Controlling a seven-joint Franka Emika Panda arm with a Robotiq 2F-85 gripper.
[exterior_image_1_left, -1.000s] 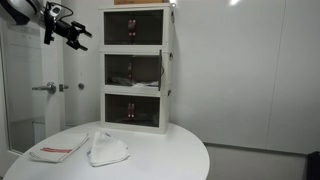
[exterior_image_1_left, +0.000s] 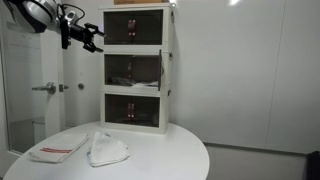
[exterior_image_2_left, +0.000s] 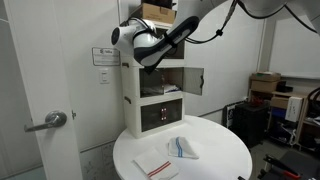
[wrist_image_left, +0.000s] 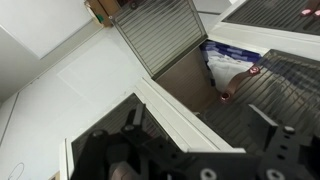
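A white three-tier cabinet (exterior_image_1_left: 103, 95) with dark see-through doors and reddish handles stands at the back of the round table. Its middle door (exterior_image_2_left: 194, 80) is swung open to the right; pale folded cloth (exterior_image_1_left: 121, 80) lies in that compartment. My gripper (exterior_image_1_left: 97, 40) is in the air left of the cabinet's upper tier, apart from it. In the wrist view the gripper's fingers (wrist_image_left: 132, 122) are spread wide, and nothing shows held between them. On the table lie a towel with red stripes (exterior_image_1_left: 60, 148) and a whiter one (exterior_image_1_left: 108, 149), with a blue edge in exterior view 2.
The round white table (exterior_image_1_left: 170, 155) is bare to the right of the towels. A box (exterior_image_2_left: 158, 13) sits on top of the cabinet. At the left is a door with a handle (exterior_image_2_left: 46, 122). Shelves with boxes (exterior_image_2_left: 264, 99) stand far right.
Over the last second my gripper has moved rightward, closer to the cabinet's upper left side. The towels and cabinet look the same.
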